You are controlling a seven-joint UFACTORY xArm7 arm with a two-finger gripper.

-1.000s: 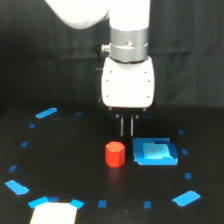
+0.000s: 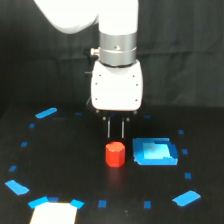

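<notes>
A small red block stands on the dark table near the middle of the camera view. Above it in the picture, and apparently farther back, hangs my gripper under its white hand. The two thin dark fingers point down and are spread, with only dark background between them. To the right of the red block sits a shallow blue tray with a lighter blue area inside. How high the fingertips are above the table is hard to judge.
Pieces of blue tape and small blue marks are scattered over the dark table. A white box-like object with blue beside it is cut off at the bottom left edge. The table's left side is mostly clear.
My gripper has shifted left, from between the block and the tray to roughly in line with the red block. The red block and blue tray have not moved.
</notes>
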